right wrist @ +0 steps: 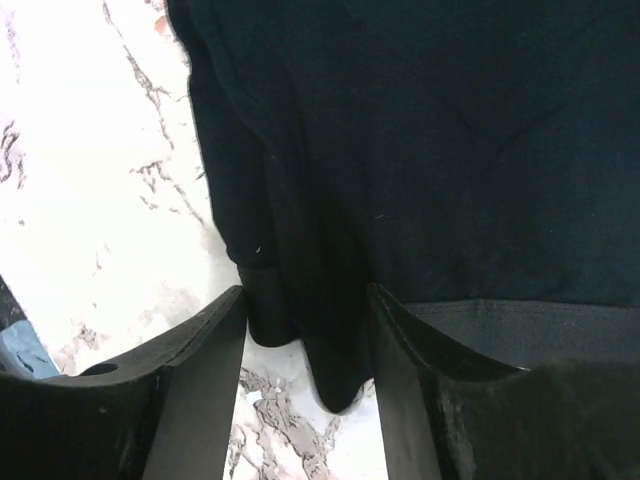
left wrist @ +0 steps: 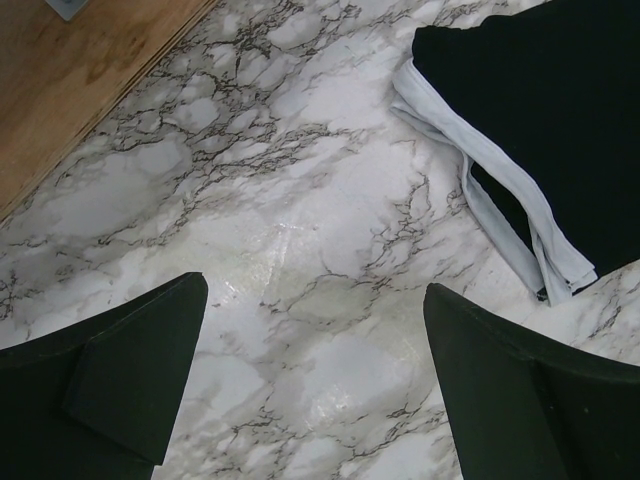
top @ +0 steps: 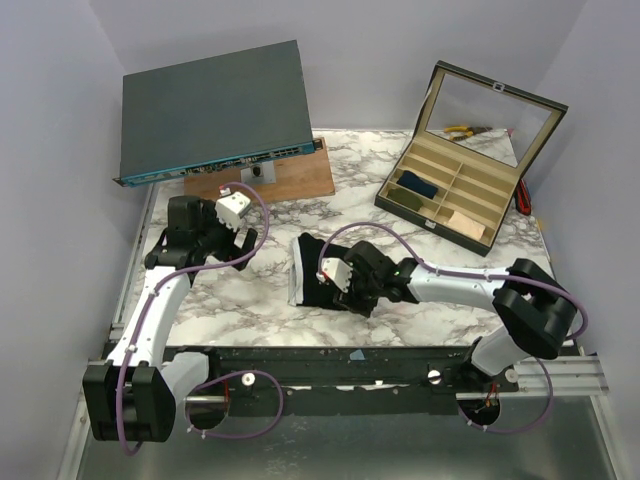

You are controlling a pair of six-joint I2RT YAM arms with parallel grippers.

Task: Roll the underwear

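The dark underwear lies folded on the marble table, a pale band along its left edge in the top view. In the left wrist view the dark fabric is at upper right, beside my left gripper, which stands open over bare marble. My right gripper is over the fabric's near edge, part open, with a folded strip of the dark cloth lying between its fingertips; whether it grips the cloth I cannot tell.
A network switch on a wooden stand is at the back left. An open compartment box with folded items sits at the back right. Marble is clear left of the underwear and in front of the box.
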